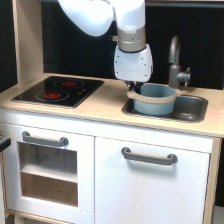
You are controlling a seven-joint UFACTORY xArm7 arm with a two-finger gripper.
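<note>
A blue-green pot (154, 105) with a tan, wooden-looking handle piece (152, 98) across its near side stands at the sink (188, 108). My white gripper (132, 89) points down from above, its dark fingertips at the pot's left side, by the end of the tan piece. The fingertips are small and dark here, so whether they are apart, or gripping the pot, cannot be made out.
Left on the wooden counter (107, 107) is a black stove (58, 91) with two red-ringed burners. Behind the sink rises a dark faucet (177, 65), close to the pot. Bare counter lies between stove and sink. White cabinets with grey handles (150, 157) are below.
</note>
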